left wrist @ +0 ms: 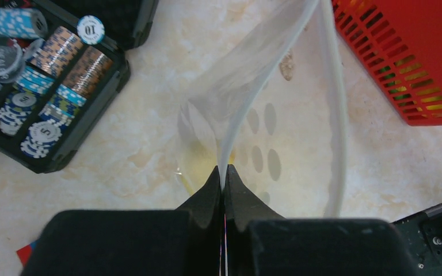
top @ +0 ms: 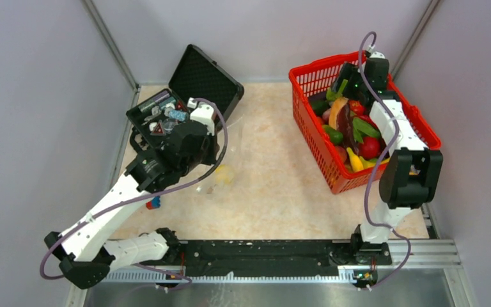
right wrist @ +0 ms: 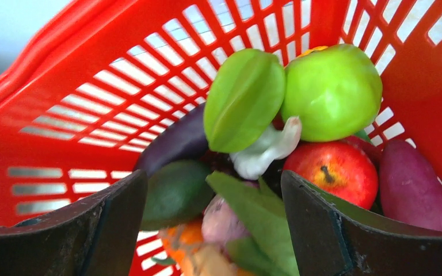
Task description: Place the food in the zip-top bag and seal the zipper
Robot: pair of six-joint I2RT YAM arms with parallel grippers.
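Observation:
My left gripper is shut on the edge of the clear zip top bag, which hangs open below it with something pale yellow low inside, blurred by the plastic. My right gripper is open over the food in the red basket. Beneath its fingers in the right wrist view are a green starfruit-like piece, a green apple, a white garlic-like piece, a red apple, an eggplant, a purple sweet potato and leafy greens.
An open black case of poker chips stands at the back left. A small red and blue object lies near the left arm. The middle of the table is clear.

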